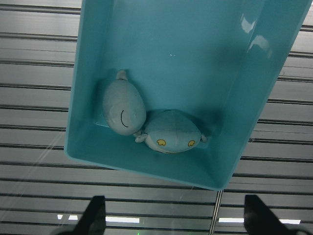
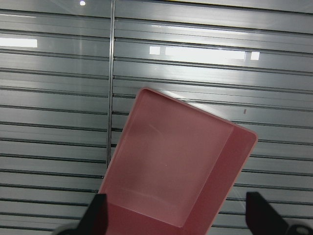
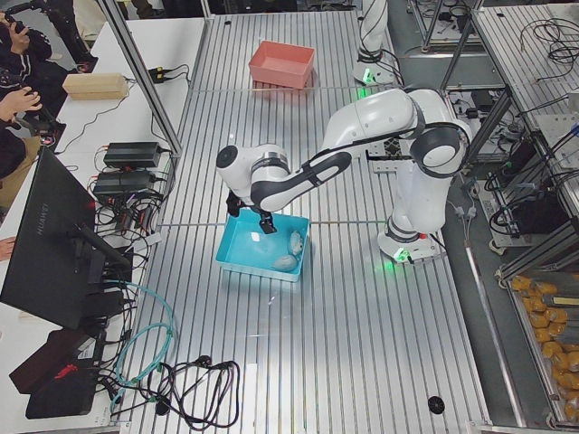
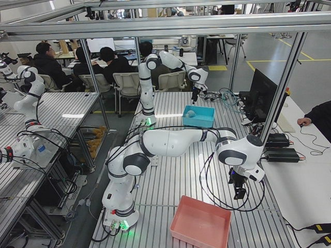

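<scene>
A blue bin (image 3: 233,258) holds two plush toys side by side near one end: a pale grey-blue toy with a smile (image 1: 122,105) and a round one with yellow eyes (image 1: 171,132). My left gripper (image 3: 250,213) hangs over the bin, apart from the toys, its fingers spread with nothing between them in the left wrist view. A pink bin (image 4: 200,222) is empty. My right gripper stands above it, open and empty.
The ridged metal table (image 2: 58,122) is mostly clear round both bins. A monitor (image 3: 50,244) and black devices stand along the side, with coiled cables (image 3: 199,398) on the table near them.
</scene>
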